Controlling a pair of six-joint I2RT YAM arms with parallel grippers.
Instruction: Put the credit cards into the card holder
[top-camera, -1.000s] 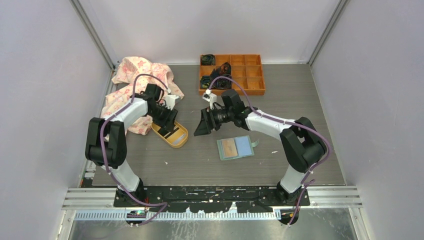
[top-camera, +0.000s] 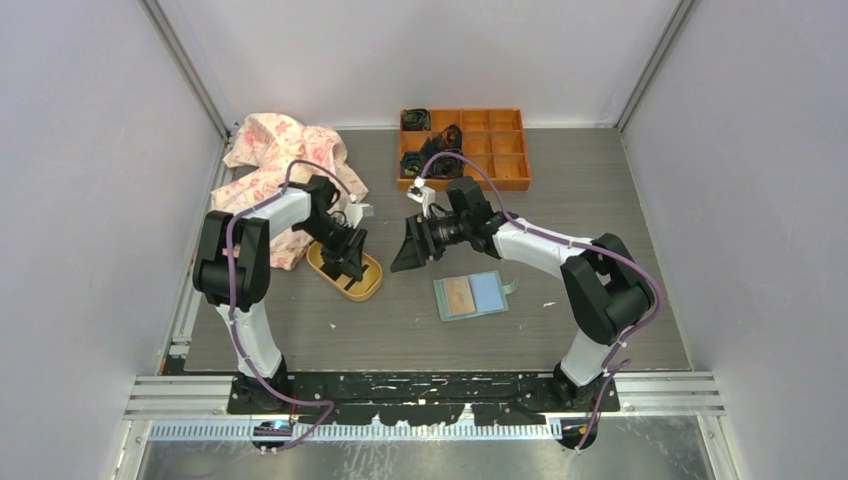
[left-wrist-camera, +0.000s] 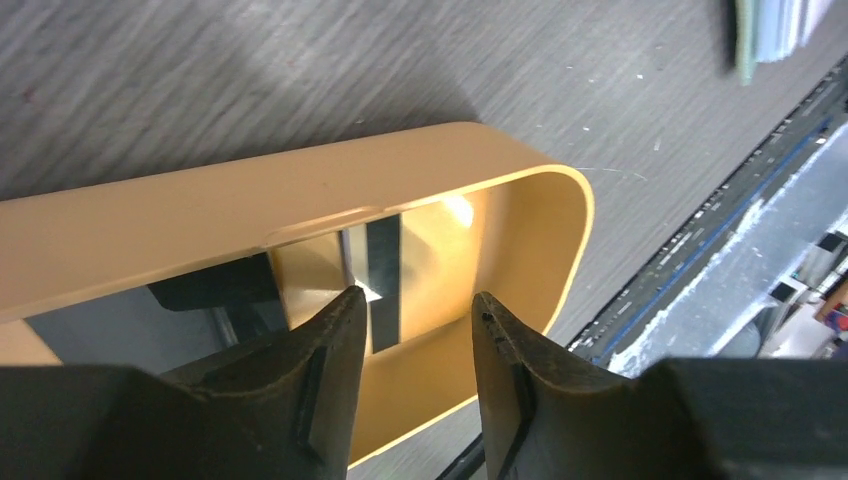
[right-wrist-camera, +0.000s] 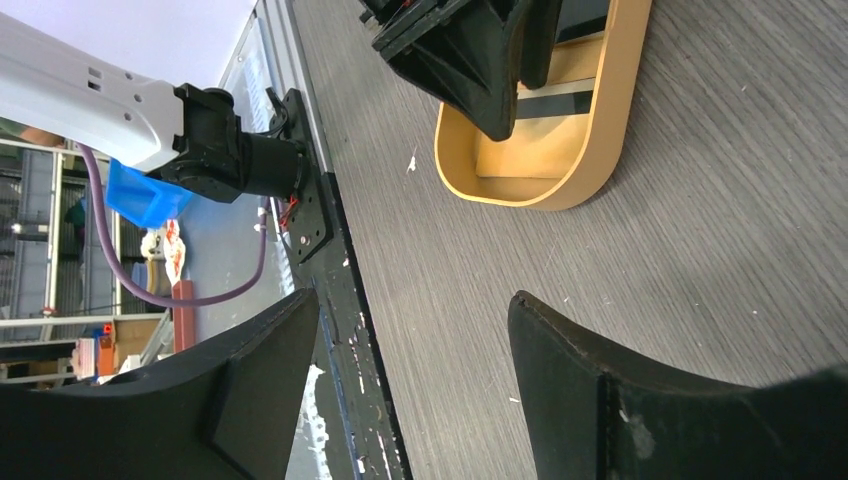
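Note:
In the top view the card holder (top-camera: 473, 296), a teal folder, lies spread flat on the table, a tan panel on its left and a light blue one on its right. My left gripper (top-camera: 354, 268) reaches down over the yellow box (top-camera: 373, 284), partly covering it. Inside the box the left wrist view shows a card with a black stripe (left-wrist-camera: 384, 265) and darker cards (left-wrist-camera: 215, 290). The fingers of my left gripper stand apart there, nothing gripped between them. My right gripper hangs open and empty above the table, right of the box.
An orange compartment tray (top-camera: 508, 145) with dark bundles stands at the back. The flowered cloth (top-camera: 285, 150) is heaped at the back left, close to the box. Bare table (top-camera: 590, 200) extends to the right and in front of the holder.
My left gripper has moved to the right and towards the front over the box. The box has shifted slightly the same way. The right arm has stayed almost still.

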